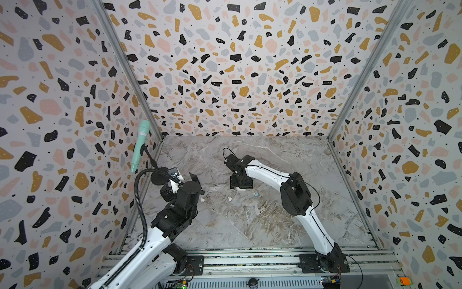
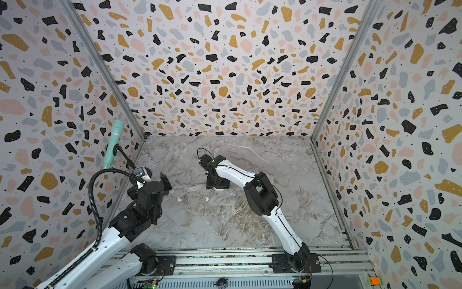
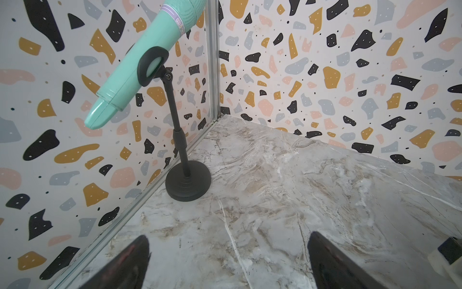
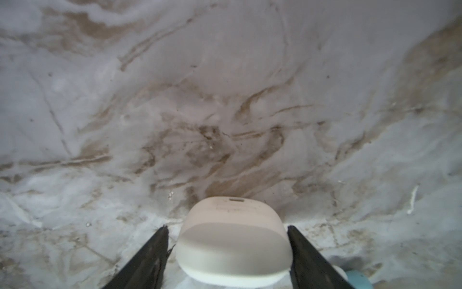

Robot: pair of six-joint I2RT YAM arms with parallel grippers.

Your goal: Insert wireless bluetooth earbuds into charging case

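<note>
The white charging case (image 4: 233, 245) lies on the marble table between the fingers of my right gripper, which is part open around it; whether both pads touch it I cannot tell. Small white earbud pieces (image 1: 230, 199) (image 2: 179, 199) lie on the table to the left of the case, and a light blue piece (image 1: 256, 194) lies just right of it. My left gripper is open with nothing between its fingers, held at the left of the workspace.
A mint microphone-like object (image 3: 139, 62) on a black stand (image 3: 187, 180) stands at the back left beside the wall. The back and right of the table (image 1: 327, 183) are otherwise clear. Patterned walls bound three sides.
</note>
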